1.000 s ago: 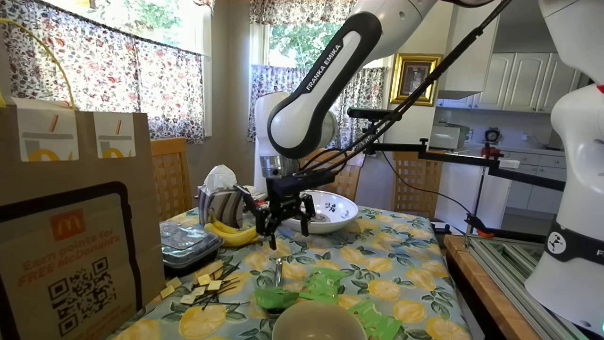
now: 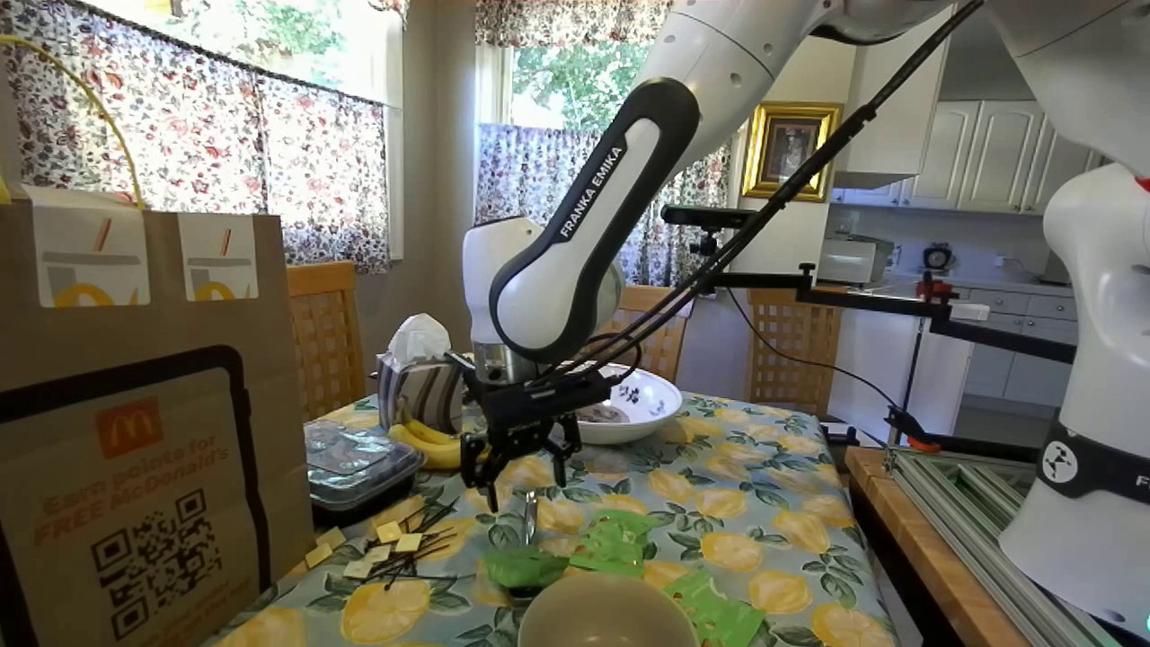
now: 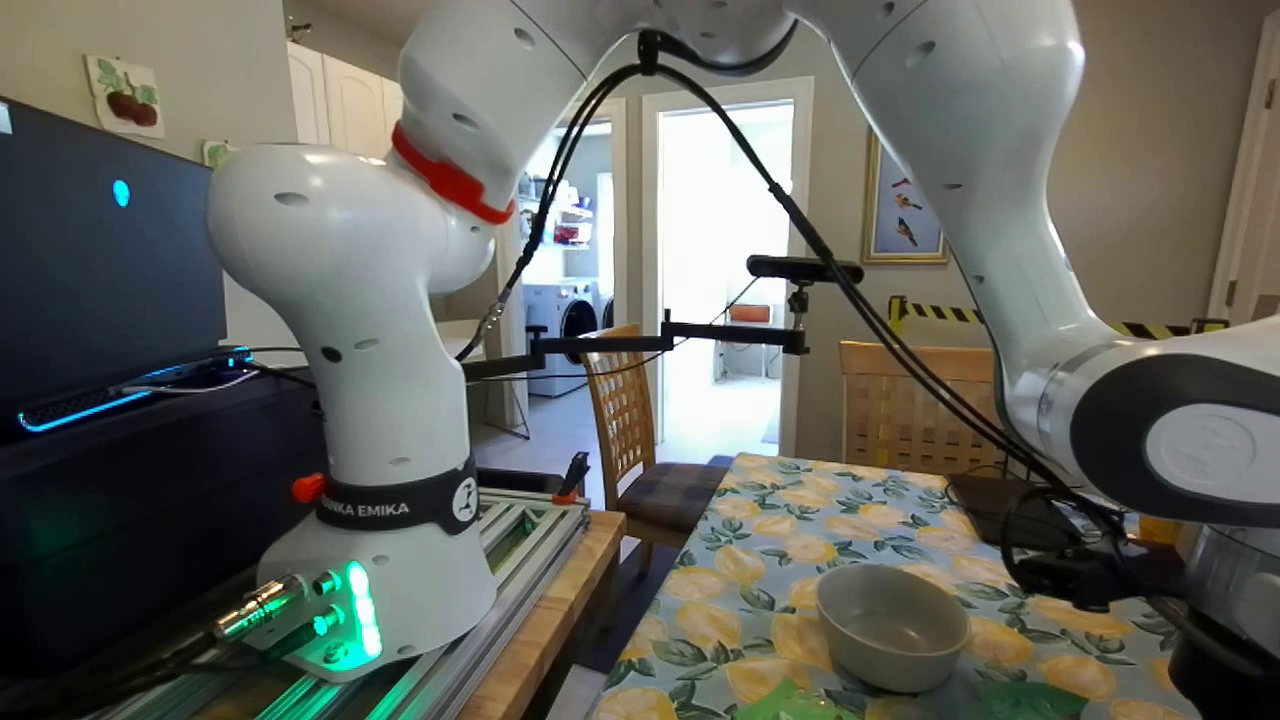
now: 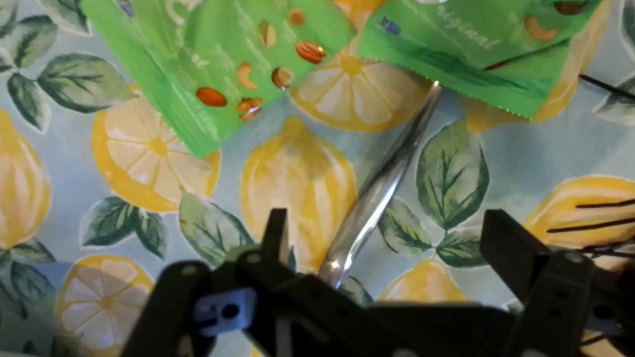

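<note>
My gripper [image 2: 528, 496] hangs low over the lemon-print tablecloth, its fingers wide apart and empty. A shiny metal utensil [image 4: 381, 190], perhaps a knife or spoon handle, lies on the cloth. In the wrist view it slants between my two fingers, below them, its near end hidden behind the gripper body. Its far end reaches the edge of a green snack packet [image 4: 476, 56]. A second green packet [image 4: 220, 65] with nuts printed on it lies to the left. From the other side, the utensil [image 2: 530, 518] shows just beneath the gripper.
A beige bowl [image 3: 894, 624] stands close to the green packets. Dark sticks with pale square tags [image 2: 393, 545], bananas [image 2: 437, 444], a clear-lidded container [image 2: 361, 464], a tissue box [image 2: 420, 394] and a big white bowl [image 2: 636, 404] surround the gripper. The cloth toward the robot base is clear.
My gripper has come down closer to the table and shifted slightly left in exterior view 1. The utensil, packets and bowls stay where they were.
</note>
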